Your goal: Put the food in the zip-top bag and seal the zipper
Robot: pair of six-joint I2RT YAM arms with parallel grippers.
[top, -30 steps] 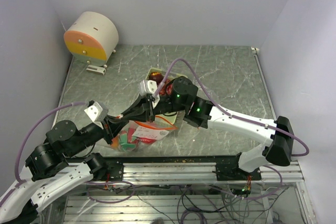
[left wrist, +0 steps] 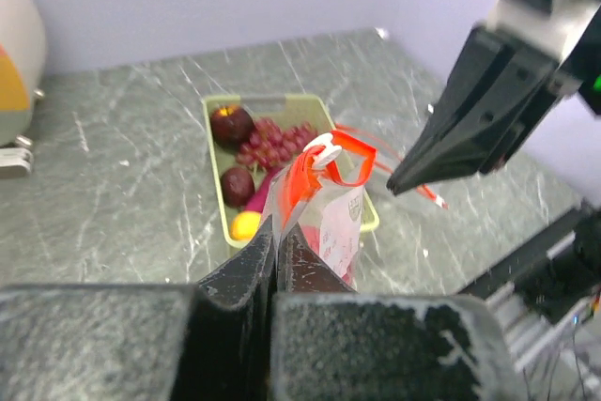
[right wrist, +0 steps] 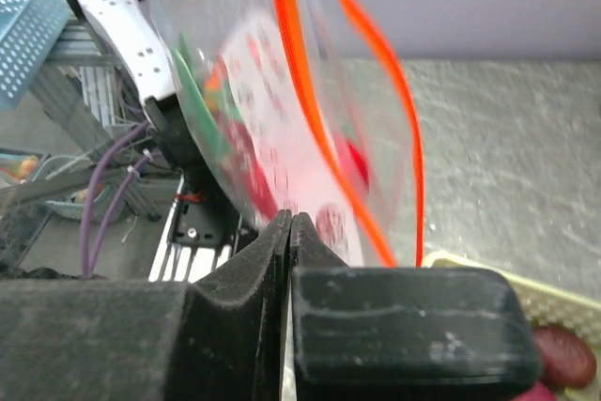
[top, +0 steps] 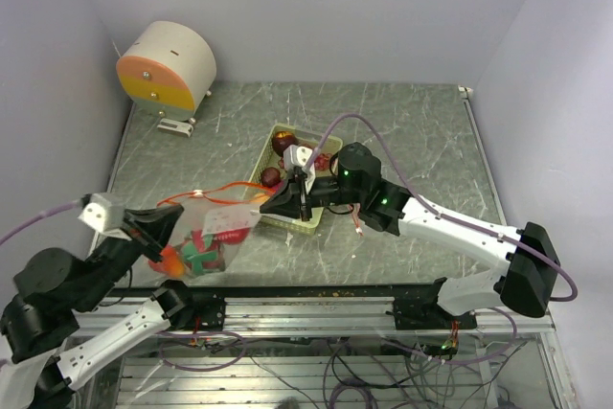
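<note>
The clear zip bag [top: 206, 237], orange-rimmed and holding red, green and orange items, hangs raised at the front left. My left gripper [top: 158, 222] is shut on its top, seen bunched above the fingertips [left wrist: 244, 279] in the left wrist view. My right gripper [top: 273, 203] is shut at the bag's right side; the right wrist view shows its fingertips together at the plastic, but what is between them is hidden. A pale green basket [top: 263, 150] behind holds dark round fruit [left wrist: 232, 127], grapes [left wrist: 268, 146] and a yellow item [left wrist: 246, 224].
A cream rounded box [top: 168, 64] with coloured front stands at back left. The marble counter [top: 412, 122] is clear at the back right. Rails [top: 287, 313] and cables run along the front edge.
The two grippers have moved apart, the left to the left, the right to the right. The bag is lifted and stretched leftward, and more of the basket's side shows.
</note>
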